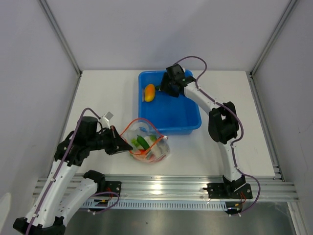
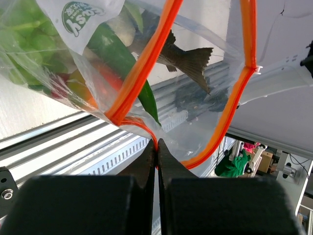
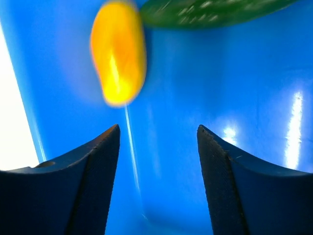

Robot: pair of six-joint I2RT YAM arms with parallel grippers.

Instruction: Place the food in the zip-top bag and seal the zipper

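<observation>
My left gripper is shut on the orange zipper edge of the zip top bag (image 1: 152, 152), which holds a green pepper (image 2: 110, 46), green grapes (image 2: 27, 54), red items and a fish tail. The bag's mouth is spread open. My right gripper hangs open over the blue bin (image 1: 168, 115), nothing between its fingers. In the bin lie a yellow mango (image 3: 118, 54) and a cucumber (image 3: 210, 11), both just beyond the right fingertips in the wrist view.
The bin stands at the back middle of the white table (image 1: 105, 88), the bag in front of it. Free table lies left and right of the bin. Metal rails run along the front edge.
</observation>
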